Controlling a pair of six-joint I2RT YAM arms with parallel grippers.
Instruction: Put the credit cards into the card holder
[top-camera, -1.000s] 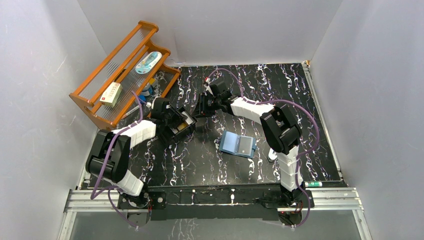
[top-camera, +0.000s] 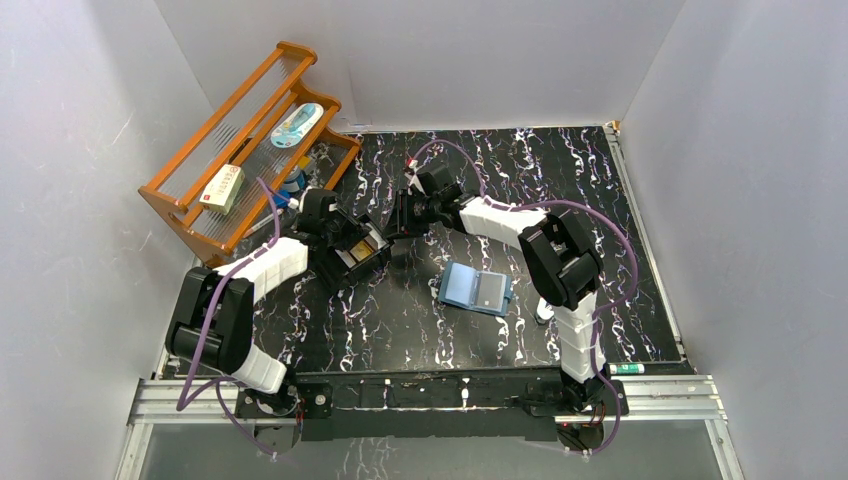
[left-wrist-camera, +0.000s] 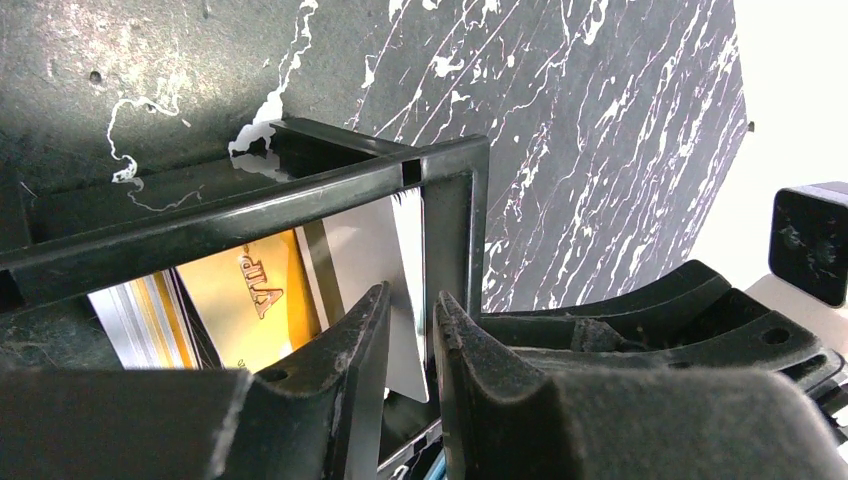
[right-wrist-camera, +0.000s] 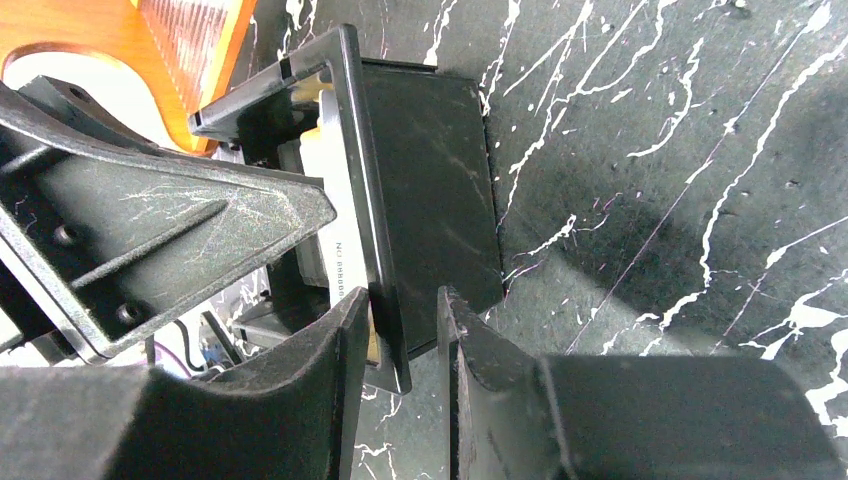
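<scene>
The black card holder (top-camera: 372, 262) sits on the marble table beside the wooden rack, with several cards inside: white ones (left-wrist-camera: 372, 255) and a yellow one (left-wrist-camera: 240, 290). My left gripper is over the holder, its fingertips at the white cards near the end of the frame, part open with a narrow gap. My right gripper is at the holder's other side, its fingertips beside the black frame bar, also slightly apart. Whether anything is between either pair of fingertips is unclear.
A wooden rack (top-camera: 170, 205) with boxes and bottles stands at the left. An open blue case (top-camera: 460, 285) lies front right of the holder on the table. The table's back right is clear apart from a cable overhead.
My left arm has shifted slightly over the holder since about a second ago; the right arm looks almost unchanged.
</scene>
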